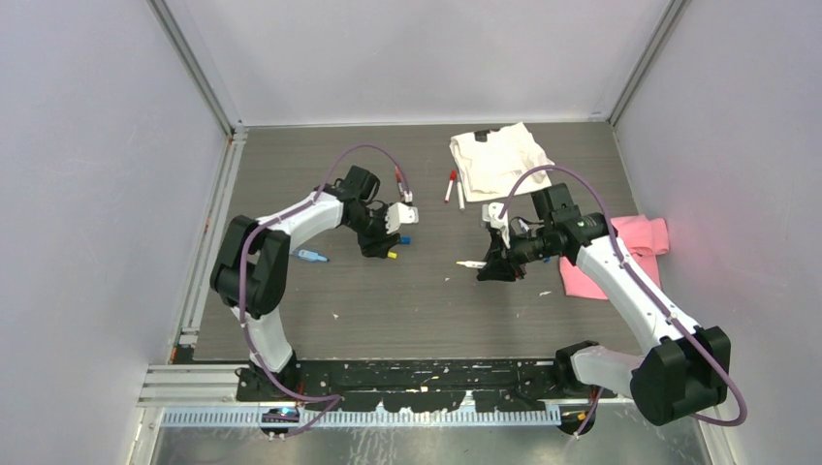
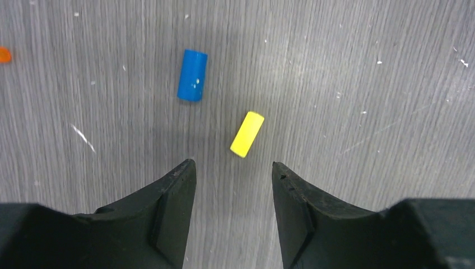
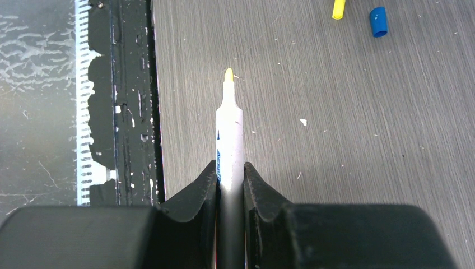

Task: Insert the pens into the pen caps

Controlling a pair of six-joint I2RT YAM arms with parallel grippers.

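My right gripper (image 1: 492, 263) is shut on a white pen (image 3: 229, 129) with a yellow tip exposed, held pointing left in the top view. My left gripper (image 1: 380, 244) hangs open above the table, nothing between its fingertips; in the left wrist view a yellow cap (image 2: 247, 133) lies just beyond them, with a blue cap (image 2: 192, 75) beyond that. Both caps also show at the top of the right wrist view. A blue pen (image 1: 308, 256) lies left of the left gripper.
Red-capped and white pens (image 1: 449, 187) lie at the back near a folded cream cloth (image 1: 499, 155). A pink cloth (image 1: 640, 237) is at the right, behind the right arm. The front middle of the table (image 1: 407, 320) is clear.
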